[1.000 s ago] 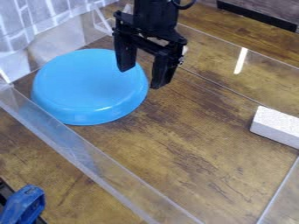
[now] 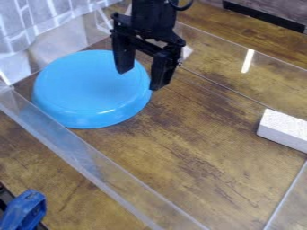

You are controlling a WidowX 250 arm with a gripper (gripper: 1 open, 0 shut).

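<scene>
The black gripper (image 2: 140,67) hangs at the upper middle, over the right part of a round blue plastic disc (image 2: 82,88) that lies on the wooden surface. Two dark fingers point downward, spread apart. I see nothing clearly held between them.
A white block (image 2: 285,128) lies at the right. A blue object (image 2: 21,212) sits at the lower left corner. A clear plastic edge runs along the left and bottom. The wooden middle and lower area (image 2: 180,162) is clear.
The gripper has moved slightly to the left since about a second ago. The disc, block and blue object lie where they were.
</scene>
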